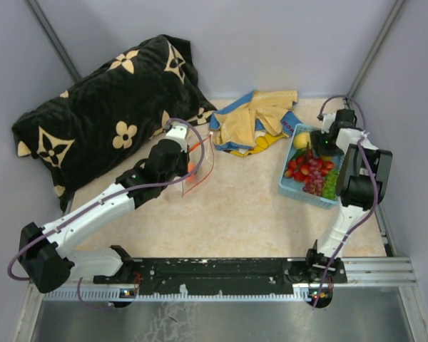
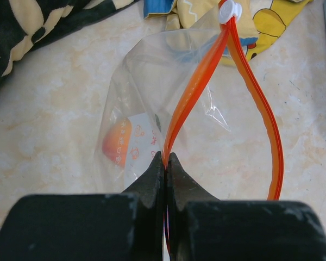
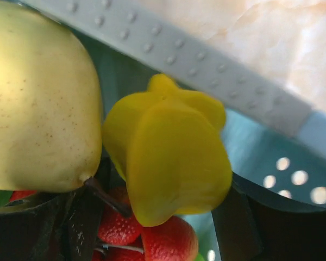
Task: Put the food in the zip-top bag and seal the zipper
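Note:
The clear zip top bag stands with its orange-edged mouth spread, a white slider at the far end. My left gripper is shut on the near end of its orange zipper strip. An orange-red rounded shape shows through the bag wall beside white printing. Over in the blue basket, my right gripper is part open around a yellow star fruit. A gap shows between the fruit and its left finger; contact on the right side is hard to tell.
Close by the star fruit lie a big pale yellow fruit and strawberries. Red grapes and green grapes fill the basket's near right. A cloth and a black pillow lie behind. Mid-table is bare.

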